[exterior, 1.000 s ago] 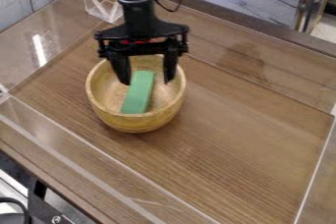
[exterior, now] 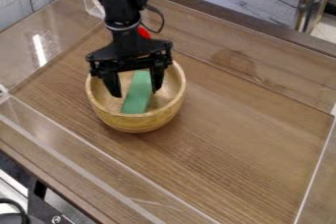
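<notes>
A round wooden bowl [exterior: 137, 121] rests on the table with a green oblong object [exterior: 140, 95] lying inside it. My black gripper [exterior: 129, 77] is over the bowl, its two fingers spread open above the left and right sides of the bowl's interior, straddling the upper part of the green object. Whether the fingertips touch anything cannot be told. A red item [exterior: 145, 34] shows partly behind the arm.
Bare wooden table [exterior: 243, 130] fills the right and front. A small clear object [exterior: 93, 0] is at the back left, mostly hidden by the arm. Walls or ledges edge the left and upper right; a black cable lies at the lower left corner.
The gripper has moved left and somewhat lower over the bowl, uncovering more of the red item. The bowl and green object look unmoved.
</notes>
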